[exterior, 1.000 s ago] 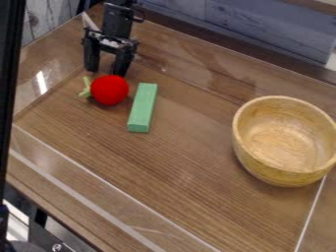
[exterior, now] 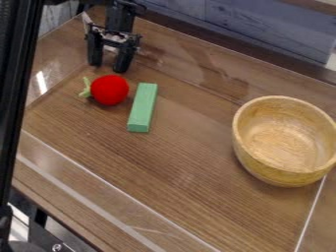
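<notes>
My black gripper (exterior: 108,54) stands open at the upper left, just behind and above a red tomato-like object (exterior: 110,91) with a green stem. Whether anything sits between its fingers is hard to see, though none shows. To the right of the red object lies a light green rectangular block (exterior: 143,107). A yellow-tan round bowl (exterior: 282,141) sits at the right side of the wooden table (exterior: 171,187).
The front and middle of the table are bare. A wooden wall (exterior: 262,25) runs along the back. A dark vertical edge stands at the far left.
The gripper has moved up and back, away from the red object. The red object and block look unmoved.
</notes>
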